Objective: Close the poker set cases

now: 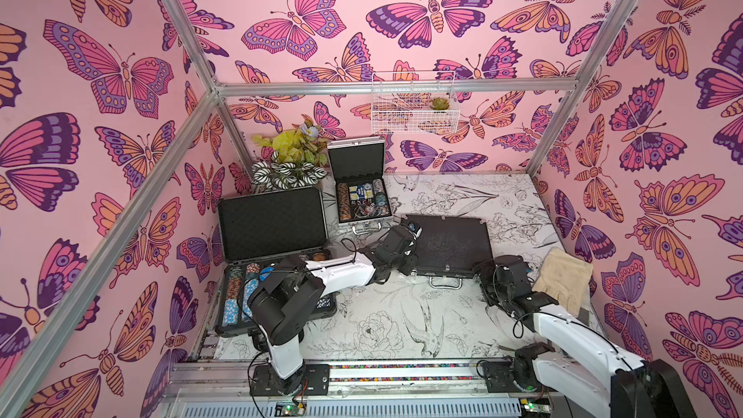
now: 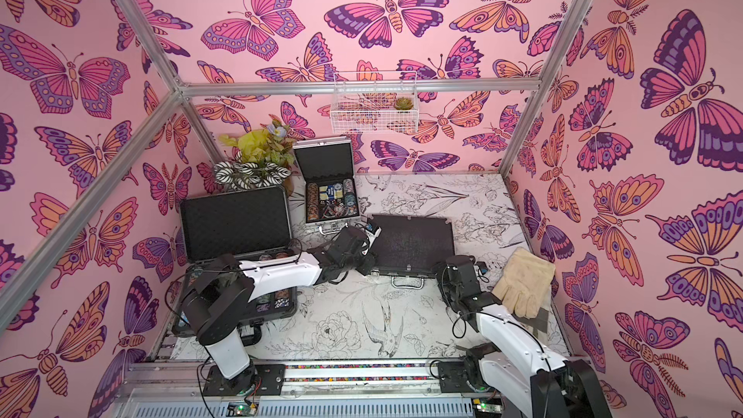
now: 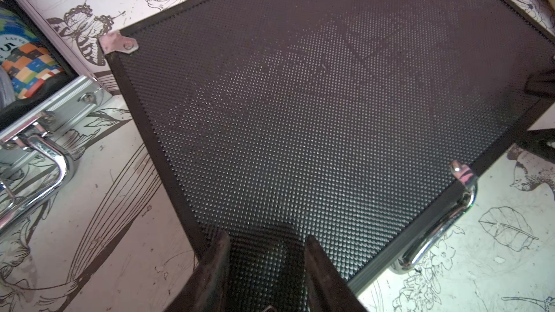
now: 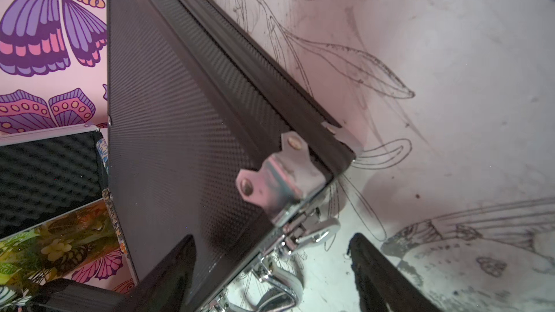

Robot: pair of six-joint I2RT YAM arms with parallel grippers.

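The black case [image 1: 452,244] lies with its lid down in the middle of the table, handle to the front. At its front left corner my left gripper is shut on the case, dark lid showing between its fingers. My right gripper stands open by the front right corner, fingers apart with the corner and a metal latch [image 4: 312,232] in the gap. Whether that latch is fastened I cannot tell. A large black case [image 1: 272,224] at left and a small silver case [image 1: 356,158] at the back stand with lids raised, chips inside.
A beige glove [image 1: 565,277] lies at the right edge. Potted plants [image 1: 290,158] stand at the back left, and a wire basket [image 1: 414,120] hangs on the rear wall. Bare table shows in front of the middle case and at the back right.
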